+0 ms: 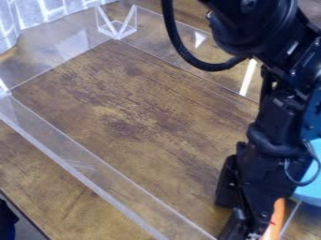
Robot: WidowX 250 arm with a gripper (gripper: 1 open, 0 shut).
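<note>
My black gripper (246,214) is low at the bottom right of the camera view, over an orange object (273,221) that looks like a carrot and is partly hidden by it. The fingertips are at the frame's lower edge and mostly hidden, so I cannot tell how far apart they are or whether anything is between them. A blue item (309,187) lies at the right edge, behind the arm.
Clear acrylic walls (88,173) border a bare wooden surface (131,122), which is free across the middle. A white curtain (38,14) hangs at the top left.
</note>
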